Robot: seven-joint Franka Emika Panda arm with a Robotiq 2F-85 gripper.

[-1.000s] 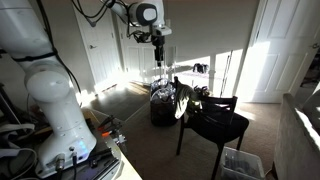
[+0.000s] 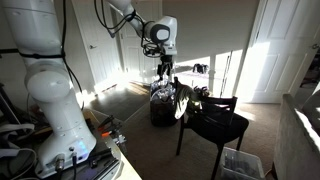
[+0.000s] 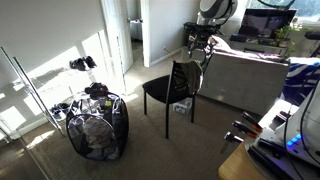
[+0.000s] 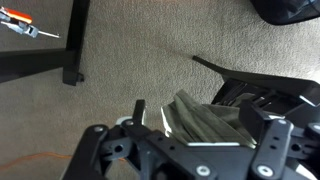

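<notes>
My gripper [image 2: 161, 70] hangs in the air, pointing down, with open fingers and nothing held. Below it in the wrist view, an olive-green cloth [image 4: 207, 124] shows between and beyond the parted fingers, apart from them as far as I can tell. In exterior view 1 the same cloth [image 2: 182, 98] drapes at the black chair [image 2: 215, 125], to the right of and lower than my gripper. The chair [image 3: 173, 92] also stands mid-floor in exterior view 2, where the cloth is draped over its back.
A black mesh laundry hamper [image 3: 97, 135] holding crumpled items stands on the carpet. A clear plastic bin [image 2: 240, 165] sits at the front right. Shoes [image 3: 82, 63] lie by the wall rack. Bare carpet [image 2: 150, 150] spreads before the chair.
The cloth, chair and hamper look unmoved.
</notes>
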